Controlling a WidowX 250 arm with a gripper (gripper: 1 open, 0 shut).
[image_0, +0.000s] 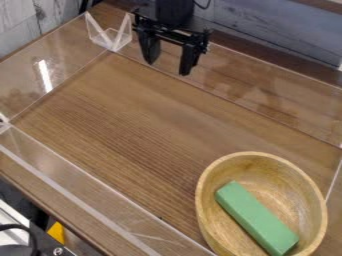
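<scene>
The black robot arm with its gripper (170, 50) is at the top middle of the camera view, above the far part of the wooden floor of the tray. Its finger parts point down, and whether they are open or shut is hard to tell. A wide tan bowl (214, 200) fills the lower right, with a green rectangular block (254, 217) lying tilted inside it.
The wooden surface (134, 130) is clear across the middle, bordered by clear plastic walls. A clear plastic V-shaped bracket (110, 30) stands at the top left corner. A yellow object (55, 232) and a dark cable lie outside at the bottom left.
</scene>
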